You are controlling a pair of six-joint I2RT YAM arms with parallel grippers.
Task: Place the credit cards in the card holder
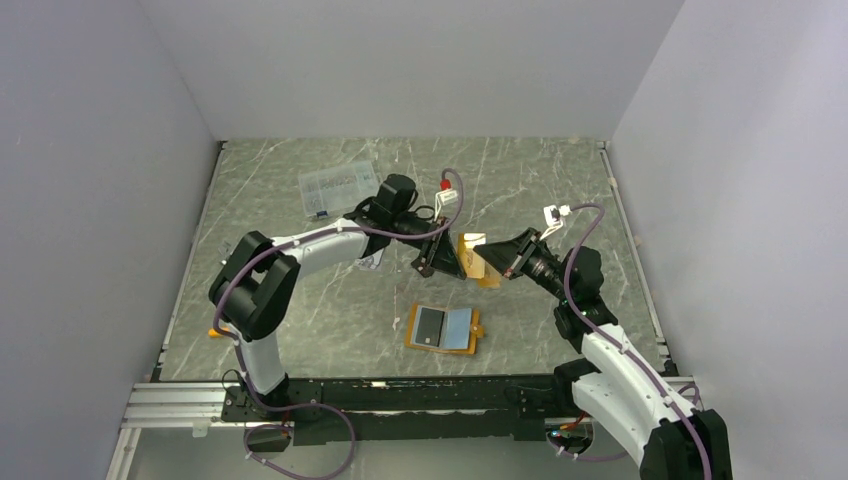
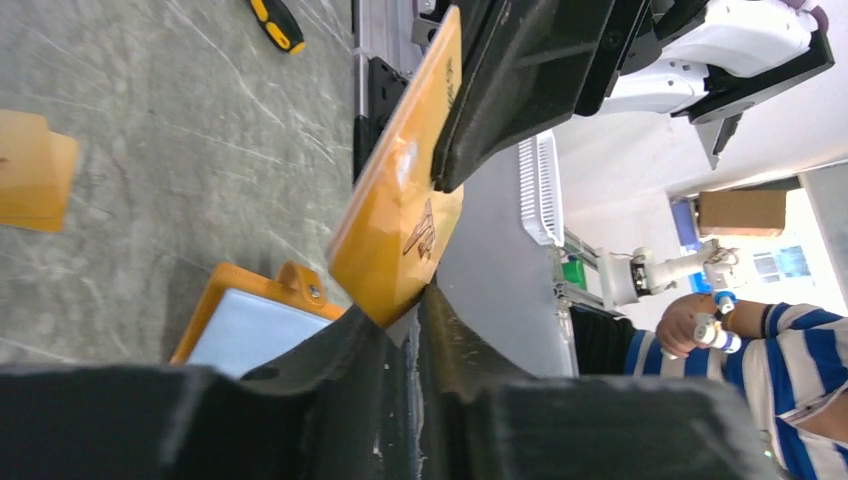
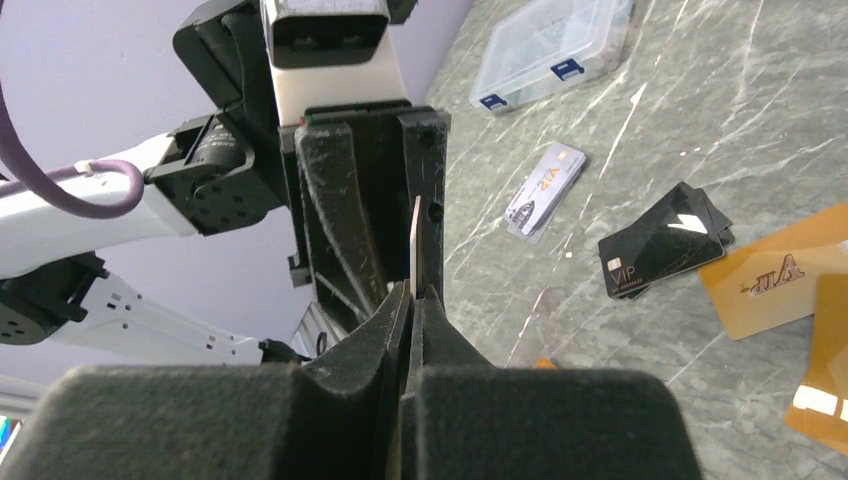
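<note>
An orange card [image 1: 474,249] is held up above the table, its near side pinched in my right gripper [image 1: 483,257], which is shut on it. Edge-on in the right wrist view, the thin card [image 3: 415,245] stands between the parted fingers of my left gripper [image 1: 459,270]. In the left wrist view the card's [image 2: 400,230] lower corner reaches the left fingertips; the fingers there are part open, and contact cannot be told. The card holder [image 1: 443,330] lies unfolded on the table in front of both grippers, light blue and dark inside, with an orange-brown border and a strap.
Black cards [image 3: 665,245], orange cards [image 3: 770,285] and silver cards [image 3: 547,190] lie in separate piles on the table. Behind them is a clear plastic case [image 3: 550,50]. A yellow-and-black tool [image 2: 277,22] shows in the left wrist view. Table on the right is clear.
</note>
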